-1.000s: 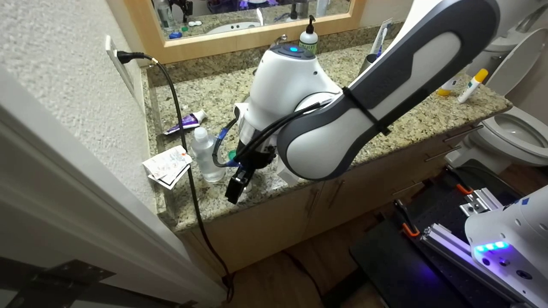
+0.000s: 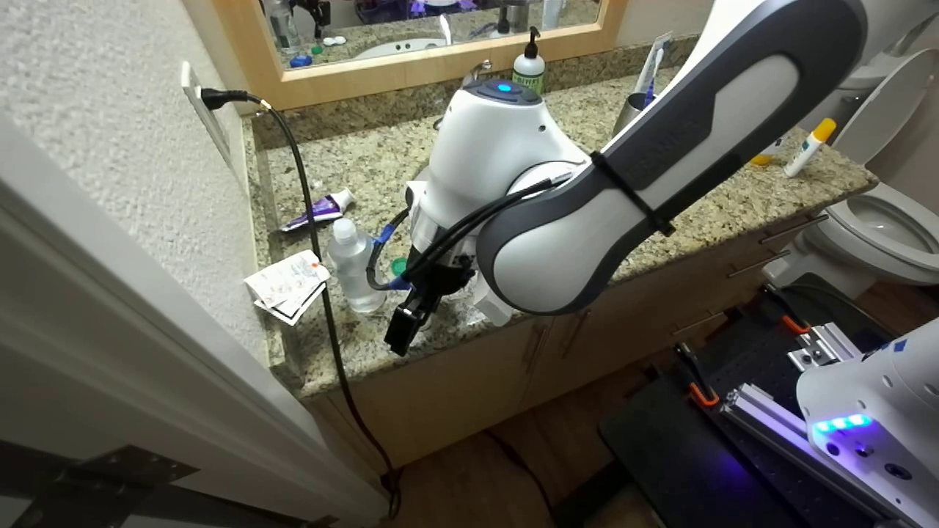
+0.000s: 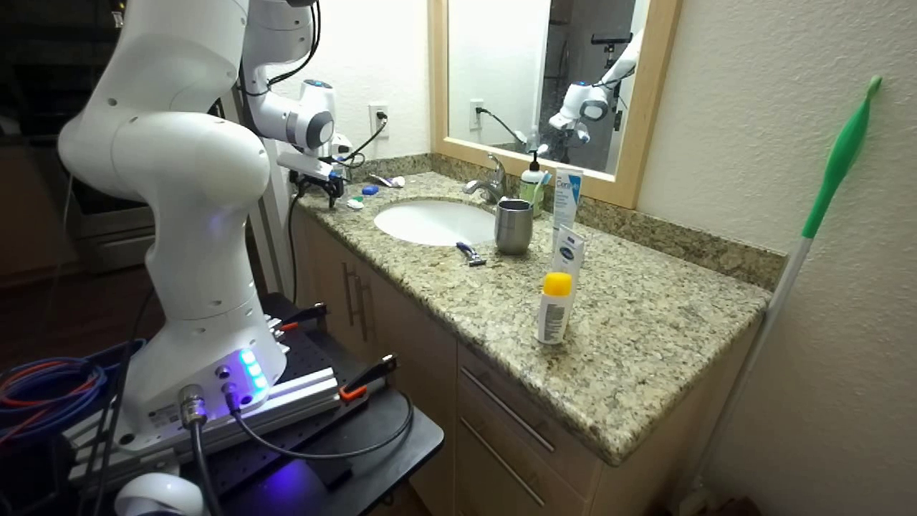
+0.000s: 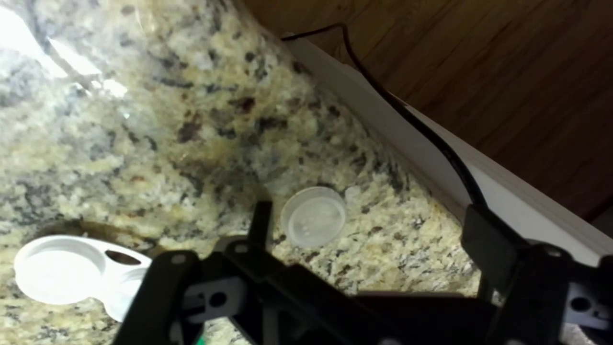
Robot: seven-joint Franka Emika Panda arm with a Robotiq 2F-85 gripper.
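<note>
In the wrist view my gripper stands open over the granite counter. A small round translucent cap or disc shows in the space between the two fingers, closer to the left one, apparently lying on the stone near the front edge. Nothing is held. To the left, partly covered by the gripper body, sits a white contact lens case. Exterior view 1 has the gripper low by the counter's front edge, where the arm hides much of what is beneath.
A clear bottle stands close to the gripper's left, with papers and a hanging black cable beyond. A purple tube lies behind. Farther right, the counter holds a metal cup and a razor.
The arm and gripper have shifted very slightly, the fingertip sitting a little lower in exterior view 1. The objects around it look unmoved.
</note>
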